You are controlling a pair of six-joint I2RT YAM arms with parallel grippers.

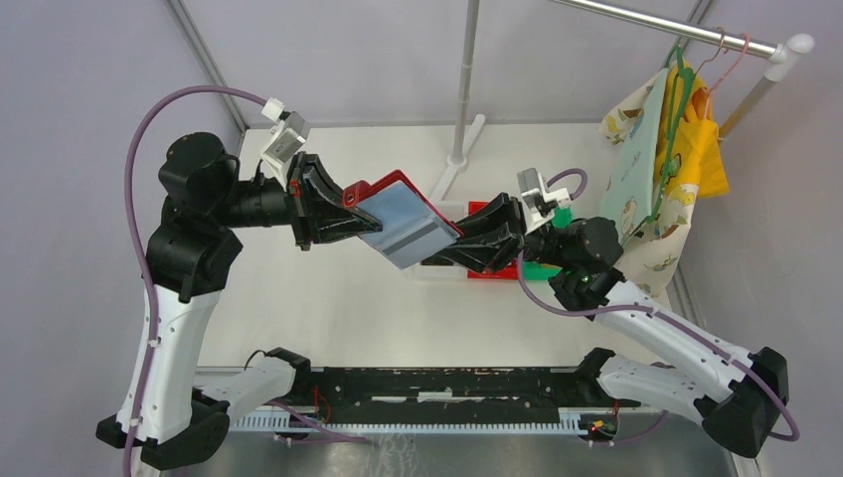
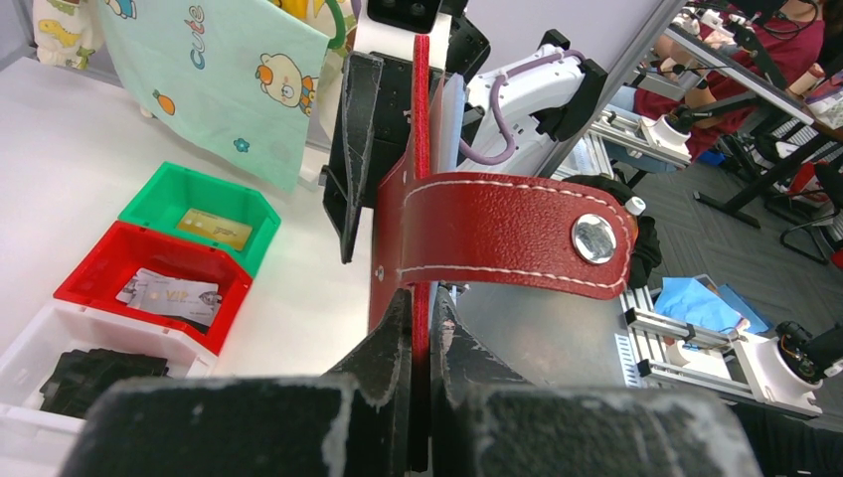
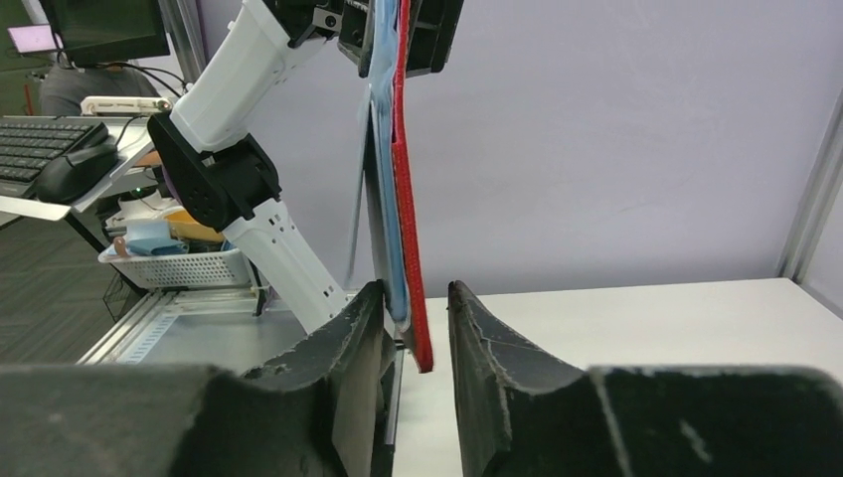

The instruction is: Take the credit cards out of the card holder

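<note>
The red leather card holder (image 1: pixel 403 224), its pale blue-grey sleeves facing the top camera, is held aloft and tilted by my left gripper, which is shut on it; its snap strap (image 2: pixel 512 232) stands out in the left wrist view. My right gripper is part open at the holder's other end, with the edge-on red cover (image 3: pixel 409 219) and sleeves (image 3: pixel 390 179) reaching down to between its fingertips. Whether it touches them is unclear.
Green (image 2: pixel 151 207), red (image 2: pixel 97 273) and white (image 2: pixel 40 328) bins lie on the white table, holding cards or dark items. Cloths (image 1: pixel 644 169) hang from a rail at right. The table's left part (image 1: pixel 278 298) is clear.
</note>
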